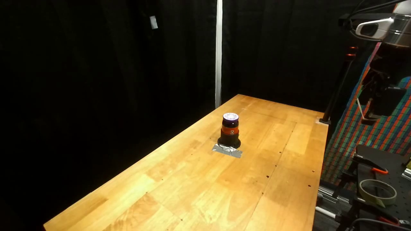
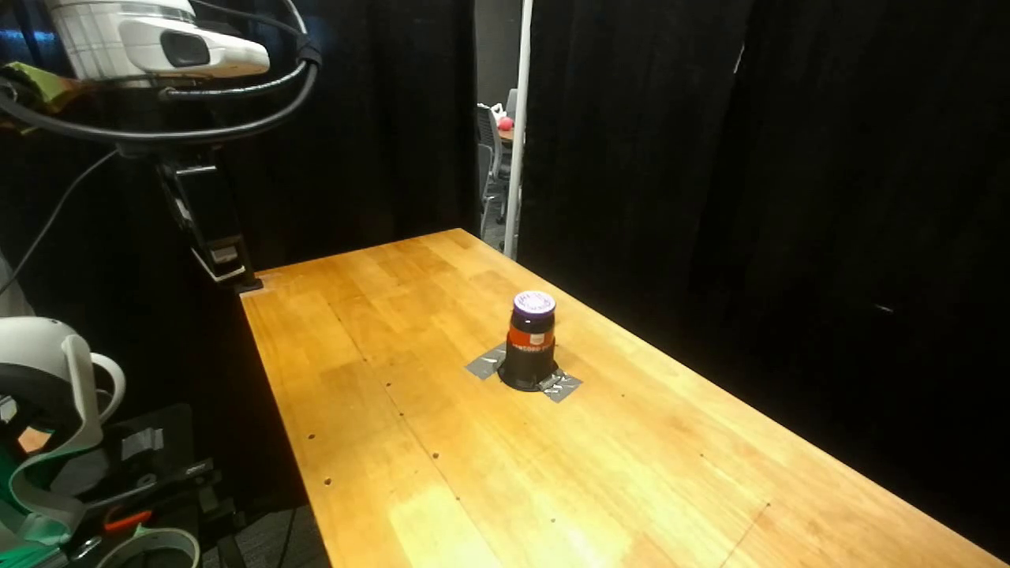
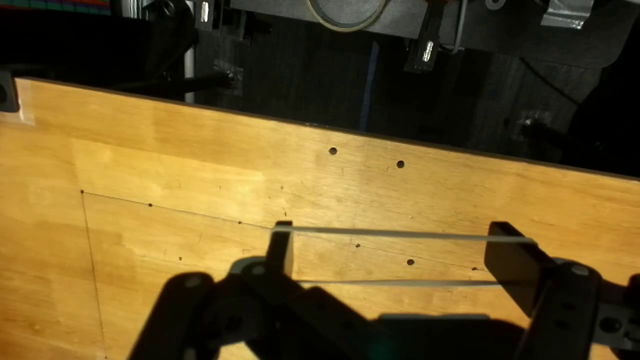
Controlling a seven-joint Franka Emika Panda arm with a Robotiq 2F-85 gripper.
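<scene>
A dark jar (image 1: 230, 130) with a purple-rimmed white lid and an orange label stands upright on the wooden table. Around its foot is a black holder (image 2: 530, 369), fixed to the tabletop with grey tape (image 2: 562, 385). My gripper hangs high near the table's edge, well away from the jar. Its fingers are wide apart, with pale bands stretched between them and only bare tabletop showing below. The jar is out of the wrist view. In the second exterior view the gripper (image 2: 227, 274) shows at the upper left.
The table (image 1: 181, 188) is otherwise bare. Beside it stands a dark cart (image 1: 370, 165) carrying a roll of tape (image 1: 389, 192). A black post (image 1: 338, 88) rises at the table's far corner. Black curtains surround the area.
</scene>
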